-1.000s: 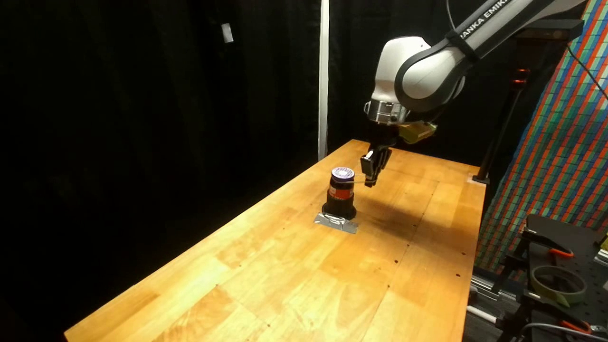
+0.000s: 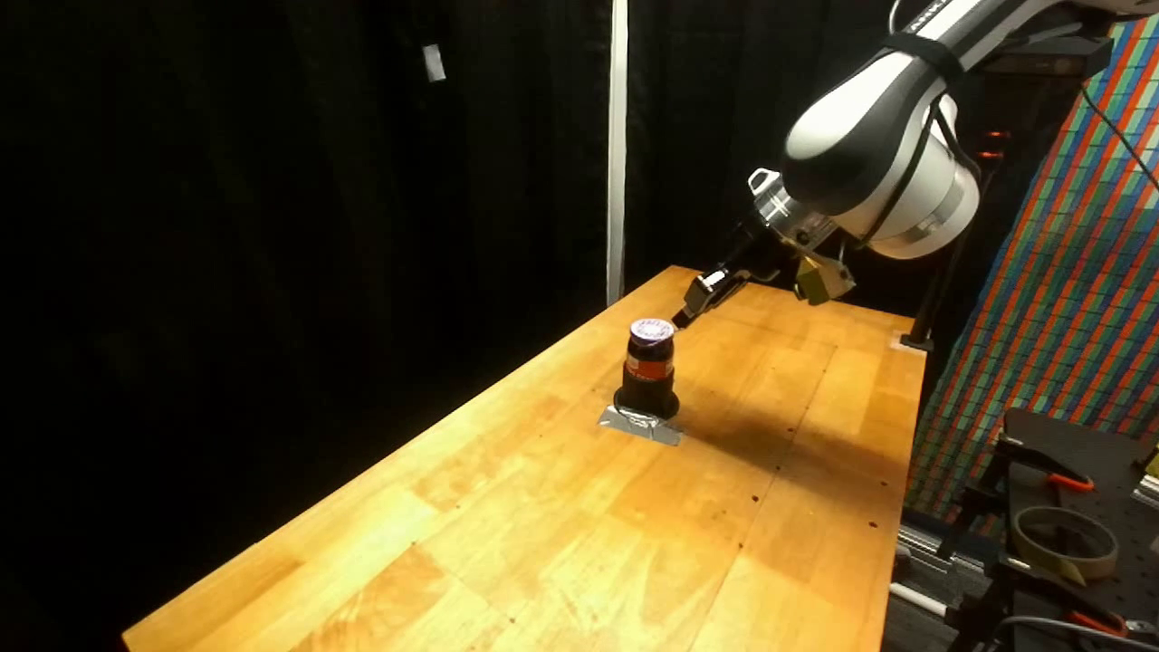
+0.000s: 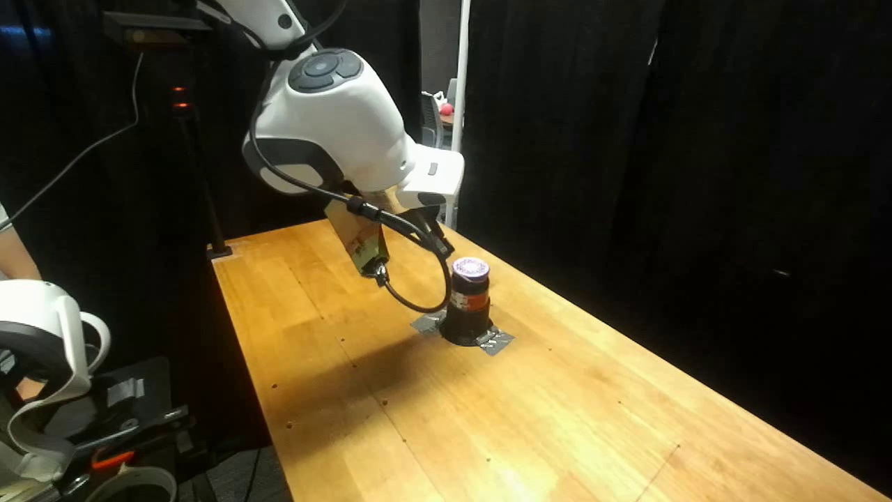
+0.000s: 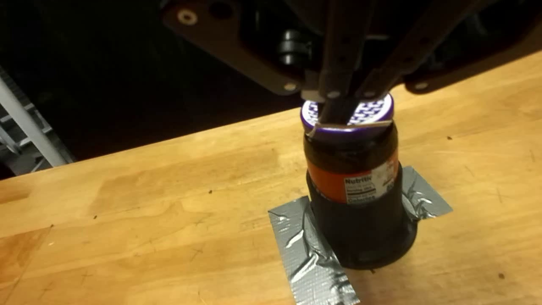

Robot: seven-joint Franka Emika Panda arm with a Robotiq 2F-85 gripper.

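A dark jar with an orange label (image 4: 325, 180) and a purple-and-white lid (image 4: 378, 109) stands upright in a black round holder (image 4: 363, 239), taped to the table. In the wrist view a thin tan band (image 4: 373, 124) runs across the near side of the lid and bends at my fingertips. My gripper is shut, the band pinched at its tips, just above the lid's near edge. Exterior view 1 has the gripper (image 2: 681, 320) tilted, its tips close beside the lid (image 2: 652, 330). The band's far side is hidden.
Silver tape strips (image 4: 310, 254) fix the holder's base. Otherwise the wooden table (image 2: 522, 500) is clear. Black curtains hang behind it, and a dark cart (image 2: 1087, 478) with tools and a tape roll stands beyond the right edge.
My gripper has tilted and its tips have moved left and up, close to the lid. Earlier the band stretched sideways from the jar to the gripper; that long stretch is gone.
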